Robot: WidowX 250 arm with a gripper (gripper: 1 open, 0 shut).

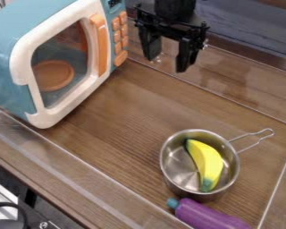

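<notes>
My black gripper (170, 45) hangs at the top centre, open, with nothing between its fingers, just right of a toy microwave (24, 40) in light blue with a white door frame and orange buttons. A steel pot (175, 173) with a wire handle stands at the lower right, holding a yellow banana (207, 163). A purple eggplant (209, 216) lies at the bottom edge, just below the pot.
The wooden counter (121, 134) is clear between the microwave and the pot. A wall (247, 36) runs along the back. The counter's front edge crosses the lower left, with a dark cable near the corner.
</notes>
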